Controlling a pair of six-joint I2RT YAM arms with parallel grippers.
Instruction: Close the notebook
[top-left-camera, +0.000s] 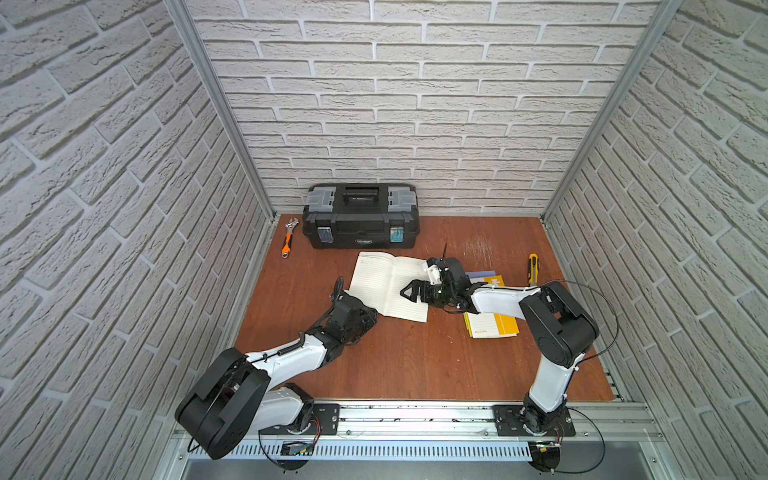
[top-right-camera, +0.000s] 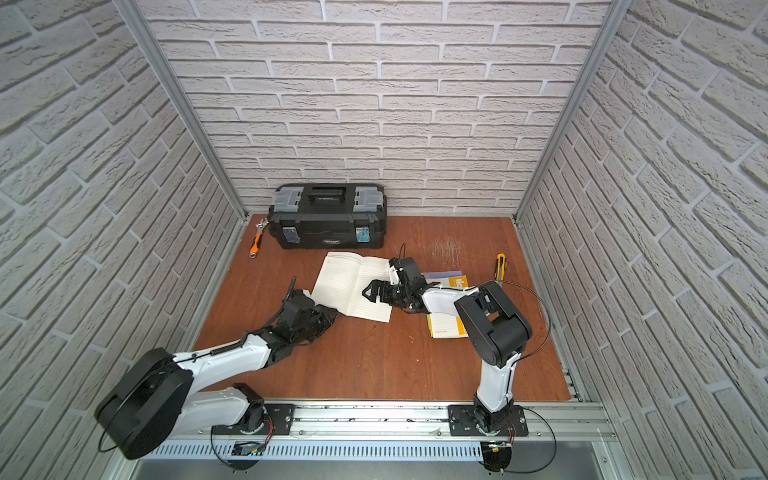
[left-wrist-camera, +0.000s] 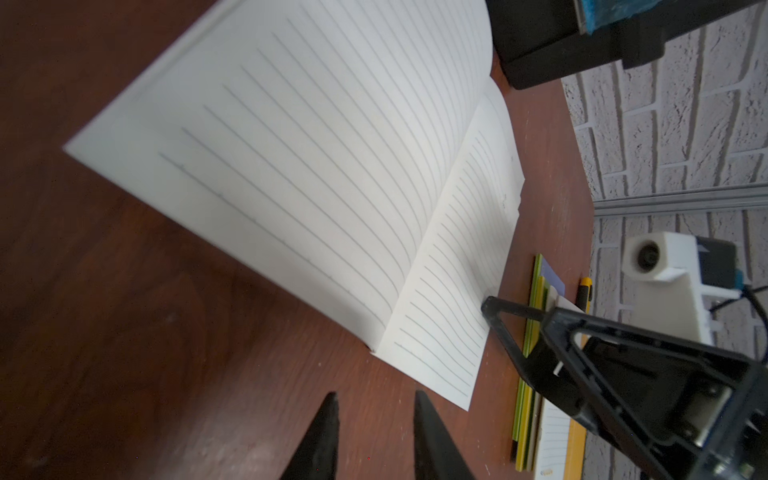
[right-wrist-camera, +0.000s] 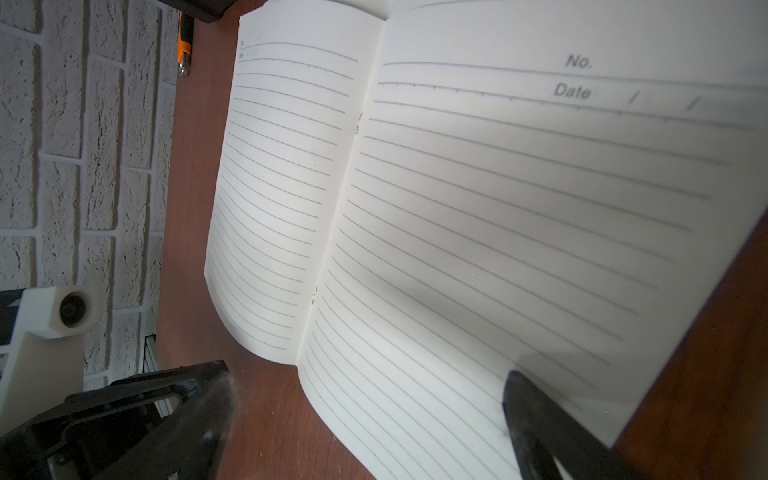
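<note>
The notebook (top-left-camera: 389, 281) lies spread open on the table, its lined white pages facing up. Its left page (left-wrist-camera: 320, 160) fills much of the left wrist view, and the right page (right-wrist-camera: 496, 208) does so in the right wrist view. By the notebook's near left corner is my left gripper (top-left-camera: 371, 319); its fingers (left-wrist-camera: 321, 440) stand a little apart with only table seen between them. Over the right page, my right gripper (top-left-camera: 412, 290) is open wide, with one of its fingers (right-wrist-camera: 536, 424) casting a shadow on the paper. Whether that finger touches the page cannot be told.
Behind the notebook stands a black toolbox (top-left-camera: 360, 220). A stack of yellow and white notebooks (top-left-camera: 492, 324) lies under the right forearm. An orange wrench (top-left-camera: 287, 240) and a yellow cutter (top-left-camera: 533, 268) rest at the sides. The front table area is clear.
</note>
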